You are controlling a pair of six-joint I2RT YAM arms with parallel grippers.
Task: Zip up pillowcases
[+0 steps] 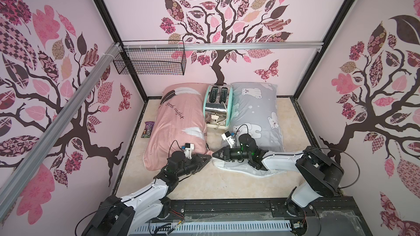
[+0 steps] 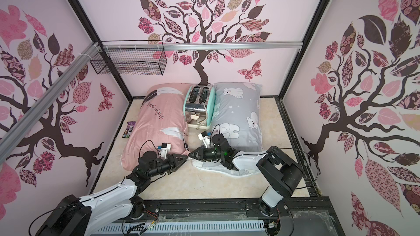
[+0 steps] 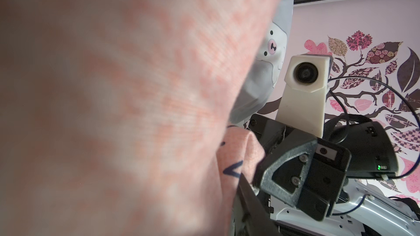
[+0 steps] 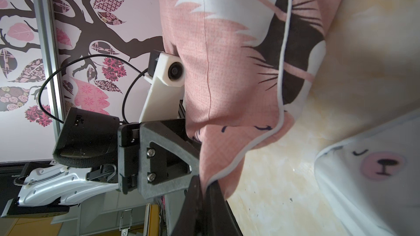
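Note:
A pink pillowcase (image 1: 177,122) with feathers lies left of a grey bear pillowcase (image 1: 256,118). My left gripper (image 1: 205,159) is at the pink case's front corner; pink fabric fills much of its wrist view, hiding one finger while the other shows at the bottom, though it looks open from above. My right gripper (image 1: 216,154) comes from the right to that same corner and is shut on the folded pink fabric (image 4: 223,157), with white piping running down to its fingertips. In the right wrist view the fabric hides part of the fingers. I cannot make out the zipper.
A teal and chrome toaster (image 1: 217,107) stands between the pillowcases. A candy bag (image 1: 147,129) lies at the left. A wire basket (image 1: 149,61) hangs on the back rail. Bare floor (image 1: 236,185) runs along the front.

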